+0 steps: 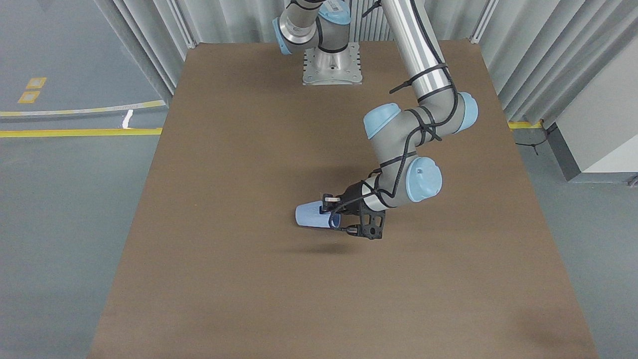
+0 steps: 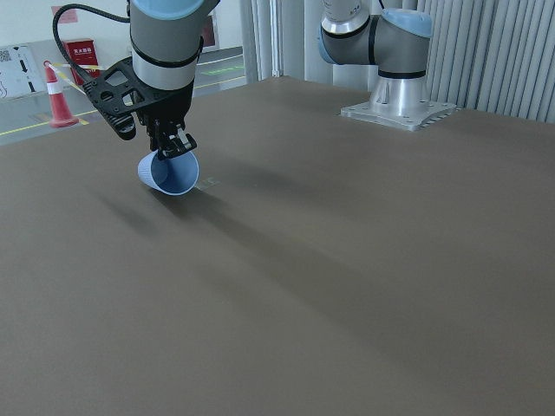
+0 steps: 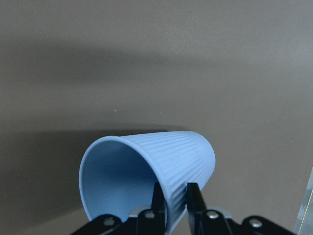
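A light-blue ribbed cup (image 1: 312,215) lies on its side in the middle of the table, its mouth facing the camera in the left view (image 2: 165,173). My gripper is over the cup's rim, one black finger inside the mouth and the other outside along the ribbed wall (image 3: 181,161). Whether the fingers are closed tight on that wall is unclear. In the front view the gripper is plainly visible at the cup's rim.
The brown table (image 1: 251,281) is otherwise clear around the cup. My arm stands on a metal base (image 1: 332,75) at the back edge. Floor lies beyond both side edges.
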